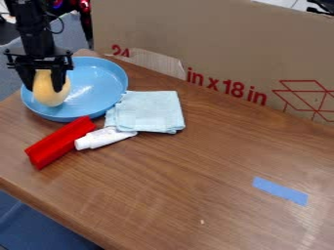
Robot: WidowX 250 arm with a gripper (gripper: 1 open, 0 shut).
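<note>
My black gripper (45,68) is at the upper left, shut on a pale yellow-orange oblong object (50,90), which it holds over the left part of a blue plate (98,90). Whether that object touches the plate is unclear. Just in front of the plate lie a long, angular red object (58,143) and a white tube (104,138), with a folded light blue cloth (146,111) to their right.
A large cardboard box (235,54) stands along the back of the wooden table (183,195). A strip of blue tape (279,190) lies on the right. The table's front middle is clear; its left edge drops away at lower left.
</note>
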